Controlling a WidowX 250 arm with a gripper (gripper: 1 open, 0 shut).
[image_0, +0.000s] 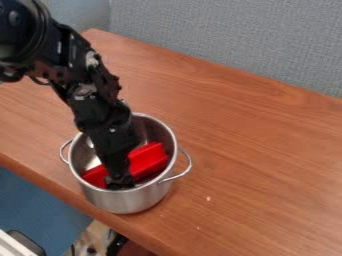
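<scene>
A steel pot (131, 199) with two side handles stands on the wooden table near its left front edge. A red object (146, 161) lies inside it, partly hidden by the arm. My black gripper (116, 176) reaches down into the pot over the red object. Its fingertips are too dark and hidden to show whether they are open or closed on it.
The wooden tabletop (254, 160) is clear to the right and behind the pot. A grey wall (227, 40) borders the back. Below the front left edge are a blue surface and some clutter.
</scene>
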